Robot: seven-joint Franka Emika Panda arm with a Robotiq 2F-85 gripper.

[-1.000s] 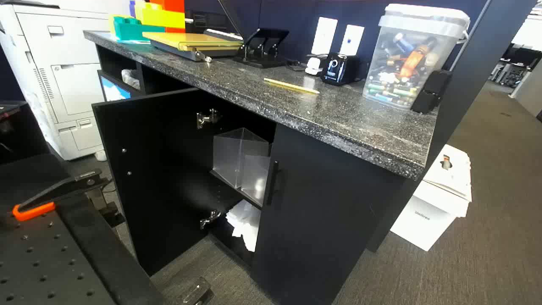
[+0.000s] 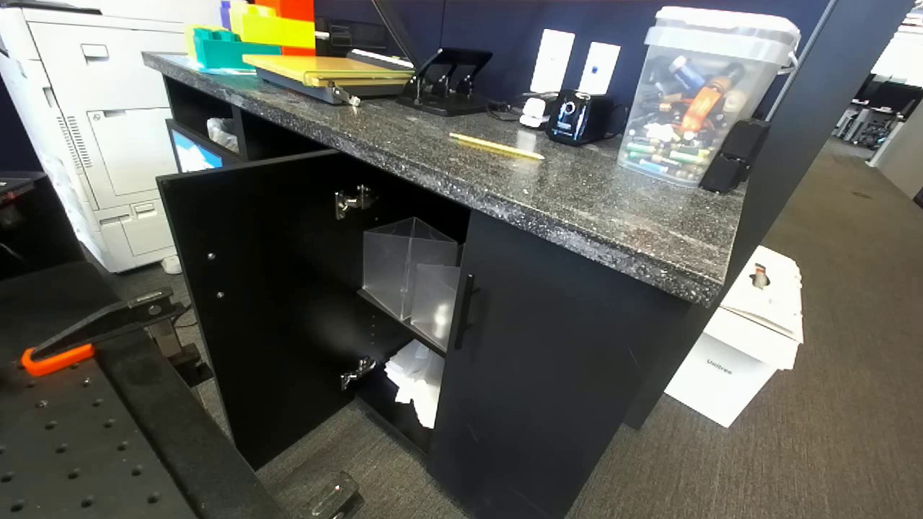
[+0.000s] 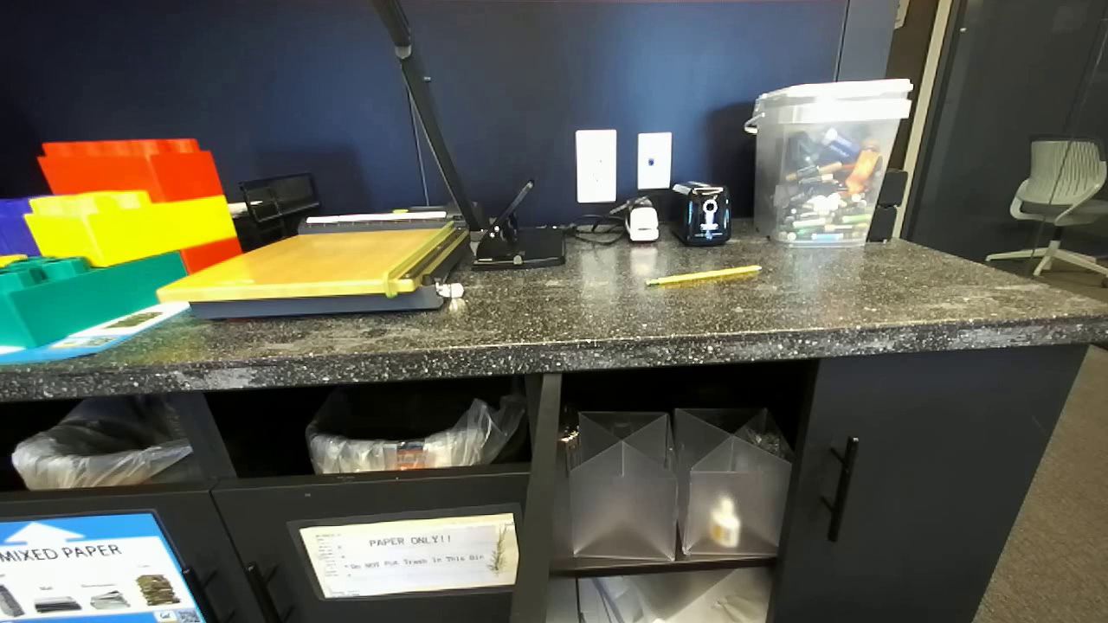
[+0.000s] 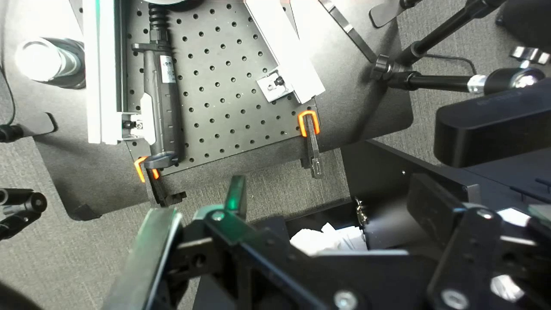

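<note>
In the wrist view my gripper stands open, its two fingers wide apart and nothing held between them. Floor and part of the cabinet show beyond the gap. Neither exterior view has the gripper in it. The black cabinet door [image 2: 268, 303] is swung open in exterior view 1. Inside, clear plastic bins [image 3: 623, 498] sit on the upper shelf, with white papers [image 2: 415, 376] below. A closed door with a black handle [image 3: 843, 488] is to the right. On the speckled counter [image 3: 582, 301] lies a yellow pencil [image 3: 706, 275].
The counter also carries a yellow paper cutter [image 3: 312, 265], large toy bricks [image 3: 135, 223], a hole punch [image 3: 519, 247], a black pencil sharpener [image 3: 703, 215] and a bucket of batteries [image 3: 827, 187]. A perforated table [image 4: 222, 88] with orange-tipped clamps [image 4: 308, 121] stands opposite the cabinet.
</note>
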